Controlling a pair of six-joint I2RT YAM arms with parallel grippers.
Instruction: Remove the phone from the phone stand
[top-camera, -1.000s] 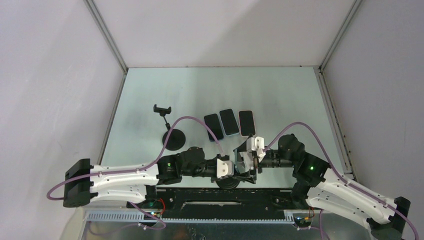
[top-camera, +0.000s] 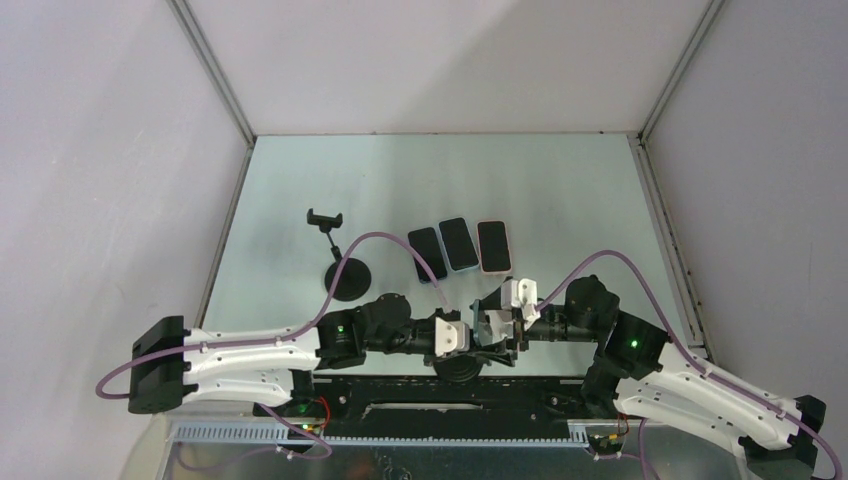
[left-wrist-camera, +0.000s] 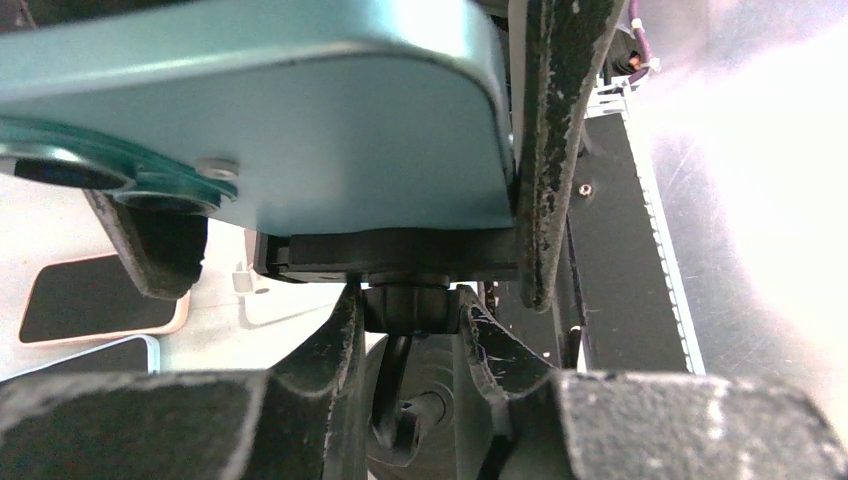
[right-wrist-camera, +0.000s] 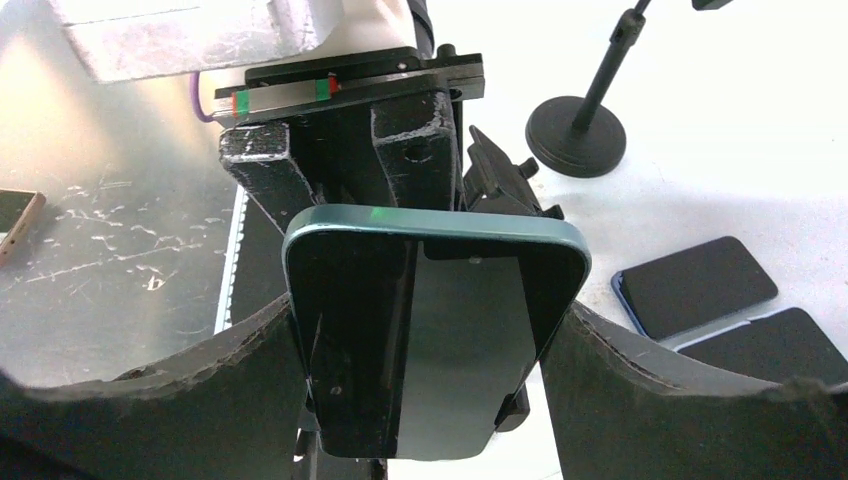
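A teal phone (left-wrist-camera: 340, 140) sits in the holder of a black phone stand (left-wrist-camera: 400, 258), whose round base (top-camera: 457, 369) is mostly hidden under the arms in the top view. My left gripper is shut on the stand's neck just below the holder. My right gripper surrounds the phone from its sides, pads close to its edges; in the left wrist view one finger lies along the phone's edge. In the top view the two grippers meet at the middle of the front table edge.
A second, empty phone stand (top-camera: 348, 279) stands at left. Three phones (top-camera: 458, 243) lie flat in a row behind the grippers. The back and right of the table (top-camera: 560, 180) are clear.
Over the last second my right arm has shifted slightly right, with the phone between its fingers. The left arm has barely moved.
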